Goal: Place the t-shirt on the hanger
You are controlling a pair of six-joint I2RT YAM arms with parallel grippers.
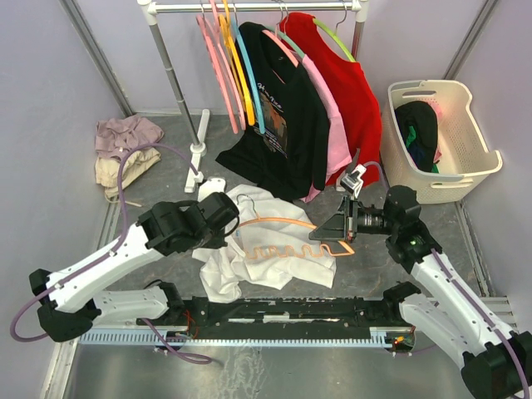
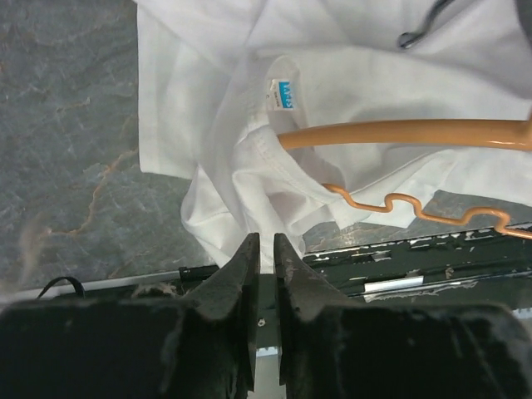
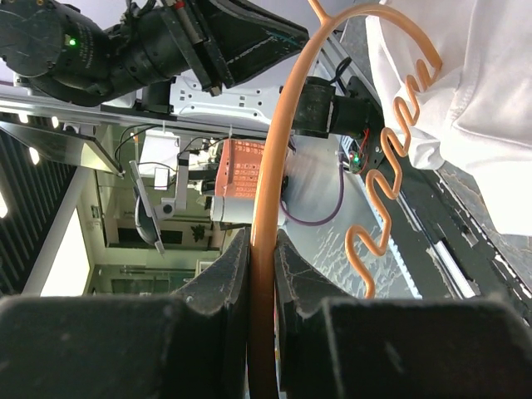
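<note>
The white t-shirt [image 1: 283, 266] lies crumpled on the floor. An orange hanger [image 3: 283, 125] lies across it, its left end tucked into the shirt's neck opening [image 2: 253, 145]. My right gripper is shut on the hanger's bar. My left gripper hangs above the shirt's collar at the left, its fingertips close together with only a narrow gap and nothing seen held between them.
Behind stands a rail with hanging clothes [image 1: 332, 133] and empty hangers [image 1: 223, 58]. A white basket [image 1: 453, 183] is at the back right, folded clothes [image 1: 125, 158] at the back left.
</note>
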